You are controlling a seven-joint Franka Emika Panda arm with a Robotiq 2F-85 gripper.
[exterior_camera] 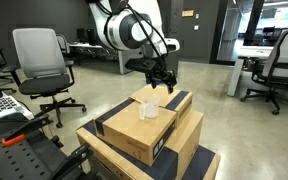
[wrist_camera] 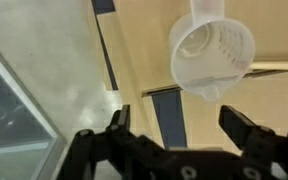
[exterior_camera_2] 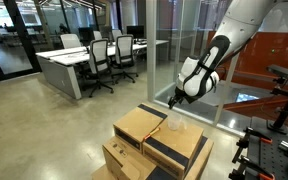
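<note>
A translucent white measuring cup [wrist_camera: 212,52] with a handle stands on the cardboard boxes in the wrist view. The same cup [exterior_camera: 149,107] shows as a small pale shape on the box top in exterior view 1. My gripper is open, its two dark fingers wide apart with nothing between them. It hangs above the boxes and off to one side of the cup, not touching it. Beside the cup, a thin light stick with a reddish stripe [wrist_camera: 280,66] lies partly hidden behind it.
Stacked cardboard boxes [exterior_camera: 129,130] with dark tape bands make a stepped surface. A dark table [exterior_camera: 19,155] stands at the left front. Office chairs [exterior_camera: 42,62] are in the background, and open floor surrounds the boxes.
</note>
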